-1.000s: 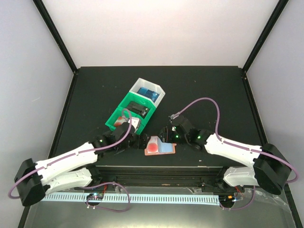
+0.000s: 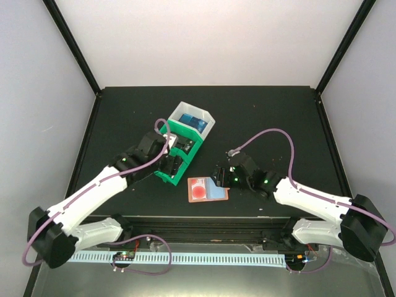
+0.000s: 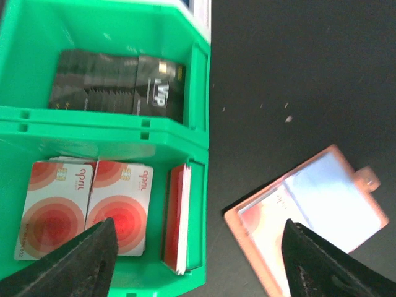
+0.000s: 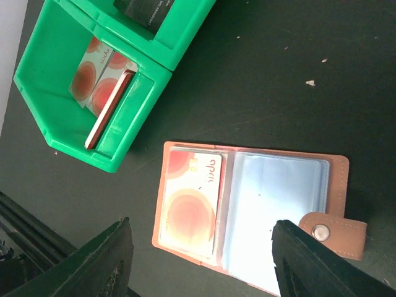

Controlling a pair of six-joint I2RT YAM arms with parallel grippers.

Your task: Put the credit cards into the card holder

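The card holder (image 4: 341,179) lies unfolded on the black table, tan leather with a snap tab. A white and orange card (image 4: 189,207) sits in its left pocket; the right pocket, clear over pale blue, shows no card. In the left wrist view more orange-circled cards (image 3: 119,207) lie in the near green bin, and a red-edged card stack (image 3: 177,216) leans on its side wall. My left gripper is above that bin, fingers apart with nothing between them. Over the holder's back right corner my right gripper stands open and empty.
Behind the near bin, a second green bin (image 3: 133,124) holds black cards (image 3: 162,90). Farther back, a white bin (image 2: 209,125) contains blue cards (image 2: 193,122). The table right of the bins is bare.
My left gripper has moved from beside the holder leftward and back, over the near green bin. The right arm has shifted slightly right. The holder lies in the same place.
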